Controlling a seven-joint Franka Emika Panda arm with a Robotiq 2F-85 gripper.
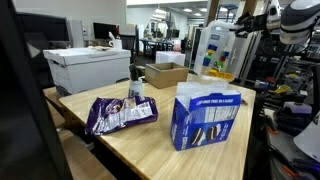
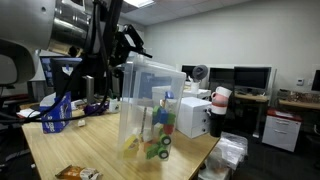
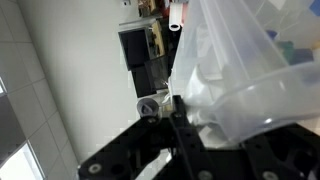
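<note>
My gripper [image 1: 244, 28] is shut on the upper edge of a clear plastic container [image 1: 212, 45], which is held up at the far right end of the table. In the second exterior view the container [image 2: 139, 90] hangs tilted from the gripper [image 2: 122, 48]. Colourful small pieces [image 2: 164, 122] show through its wall near the bottom. Filling much of the wrist view is the container's pale rim [image 3: 262, 103], close against the dark fingers. Contact at the fingertips is partly hidden.
On the table [image 1: 150, 145] are a purple snack bag [image 1: 122, 114], a blue cookie box [image 1: 204, 120], a bottle [image 1: 136, 84] and an open cardboard box [image 1: 166, 75]. A brown packet [image 2: 82, 173] lies at the near edge. Stacked cups [image 2: 219, 100] stand by a white box [image 2: 192, 120].
</note>
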